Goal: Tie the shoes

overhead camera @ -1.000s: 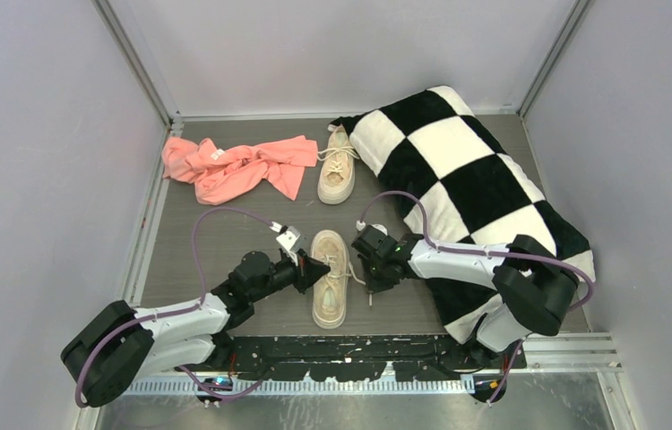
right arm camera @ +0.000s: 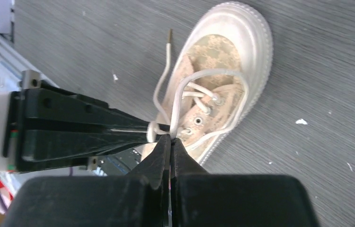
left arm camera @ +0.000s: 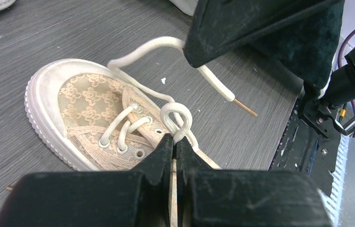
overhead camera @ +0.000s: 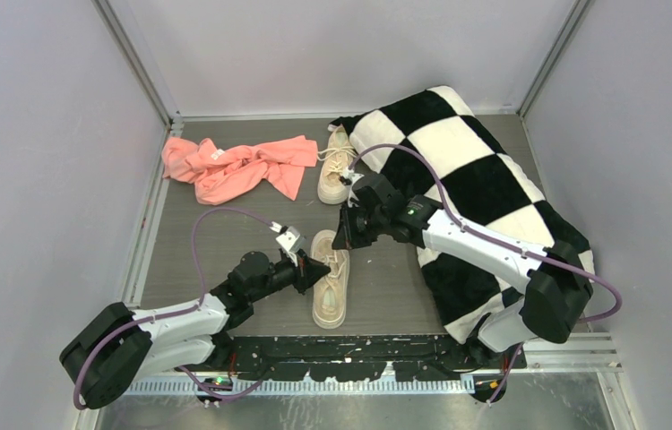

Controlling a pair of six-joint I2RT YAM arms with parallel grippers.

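Note:
A cream canvas shoe [overhead camera: 330, 296] lies toe away at the table's front middle, its white laces threaded across it. My left gripper is shut on a small lace loop [left arm camera: 183, 111] over the eyelets. Above the shoe, my right gripper is shut on the other lace, which arches over the shoe; in the left wrist view its tipped end [left arm camera: 244, 106] hangs below that gripper. A second laced shoe [overhead camera: 336, 179] lies behind.
A pink cloth [overhead camera: 238, 170] lies at the back left. A large checkered cushion [overhead camera: 485, 197] fills the right side, beside the right arm. Bare table [overhead camera: 189, 260] shows on the left and between cloth and near shoe.
My right gripper has moved up and left from beside the shoe's right to above its toe end, carrying the lace. The left gripper has stayed in place.

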